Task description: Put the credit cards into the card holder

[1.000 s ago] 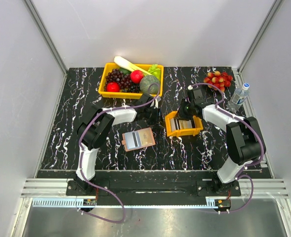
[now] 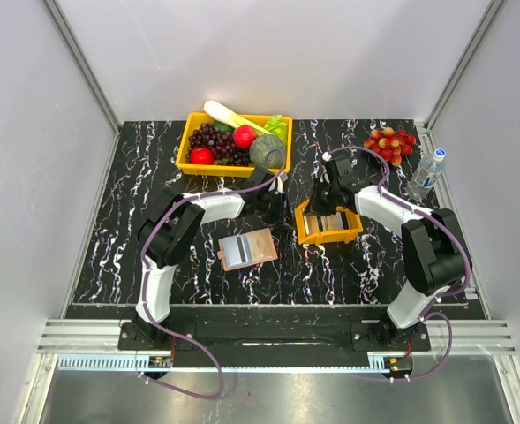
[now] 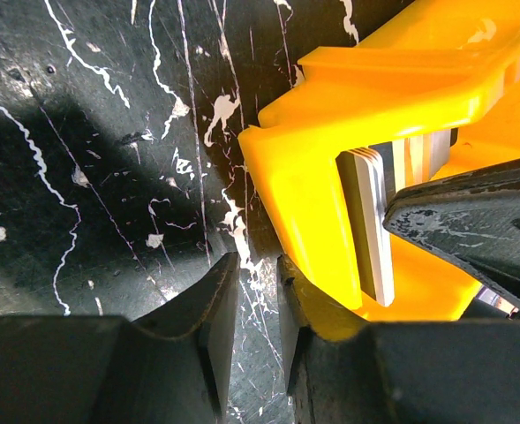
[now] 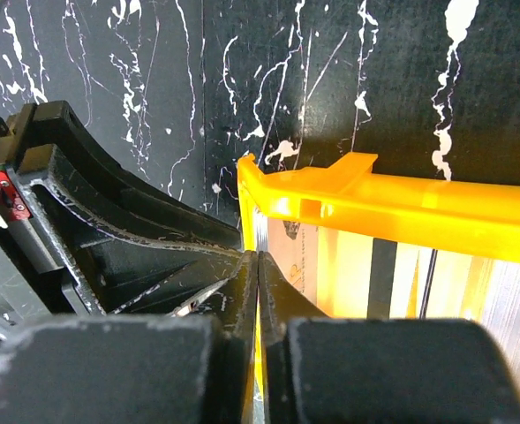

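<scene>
The yellow card holder point(image 2: 348, 231) sits right of center, cards standing packed inside it; in the left wrist view a white-edged card stack point(image 3: 374, 230) shows in its slot. My right gripper is shut at the holder's left end, its tips by the cards' edges, nothing visible between them. My left gripper is part open beside the holder's yellow wall, empty between the fingers. The right gripper's dark body covers part of the cards in the left wrist view. A board with cards point(image 2: 246, 249) lies on the table left of the holder.
A yellow basket point(image 2: 189, 150) of produce stands behind the left arm. Red grapes point(image 2: 388, 143) and a water bottle point(image 2: 425, 172) are at the back right. The table's front left is clear.
My right gripper has moved left and slightly down in the top view, along the holder to its left end. The left arm looks unchanged.
</scene>
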